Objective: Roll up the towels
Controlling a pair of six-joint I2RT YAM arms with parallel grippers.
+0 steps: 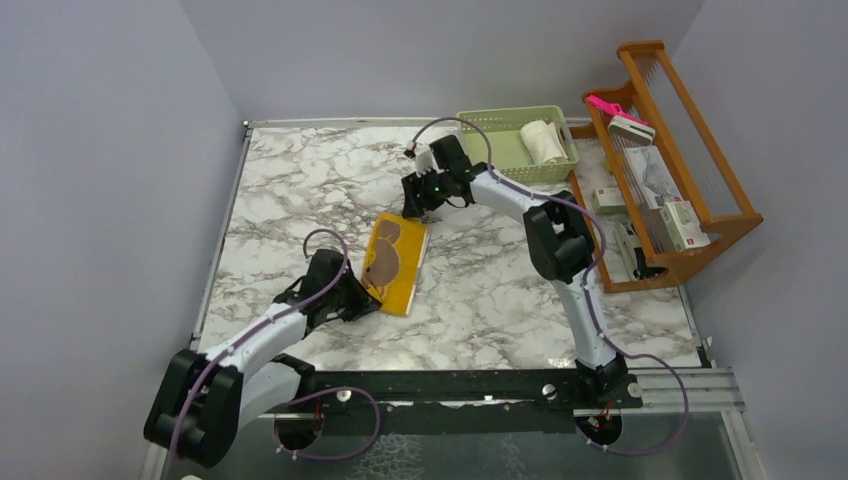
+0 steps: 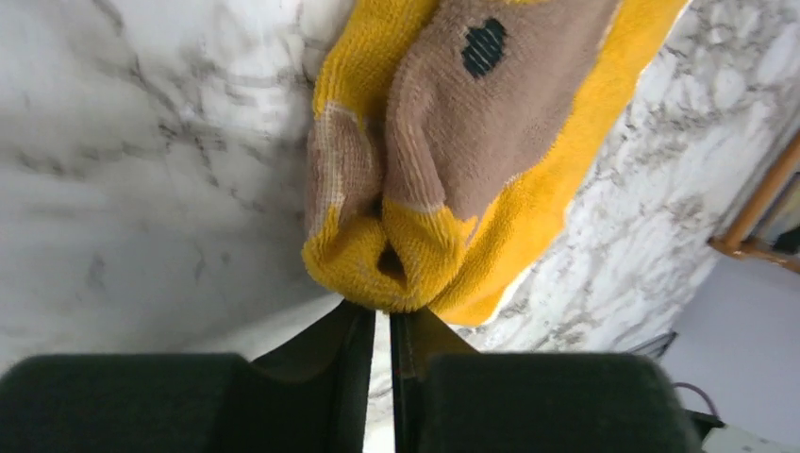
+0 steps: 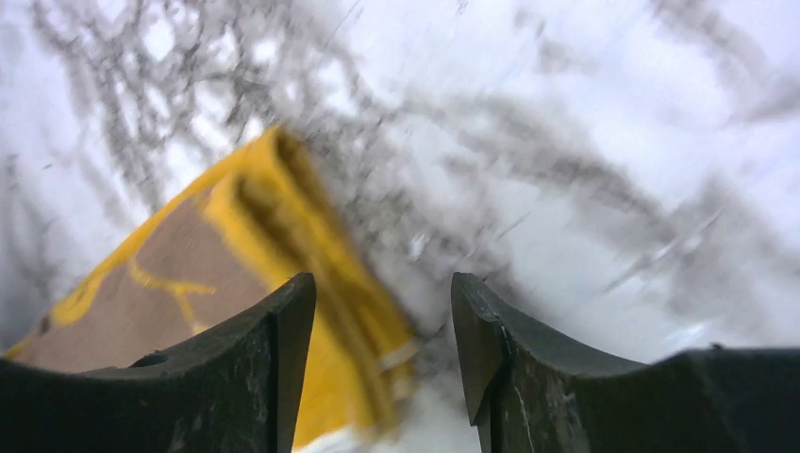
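Observation:
A folded yellow towel (image 1: 398, 262) with a brown figure now lies lengthwise front to back in the middle of the table. My left gripper (image 1: 362, 306) is at its near end; in the left wrist view its fingertips (image 2: 382, 316) are close together at the bunched yellow edge, and I cannot tell whether towel is between them. My right gripper (image 1: 414, 208) is at the far end. In the right wrist view it (image 3: 376, 291) stands open over the blurred towel edge, with nothing clearly gripped.
A green basket (image 1: 490, 160) holding a rolled white towel (image 1: 544, 142) stands at the back. A wooden rack (image 1: 722, 228) with boxes and small items takes up the right side. The table's left part is clear.

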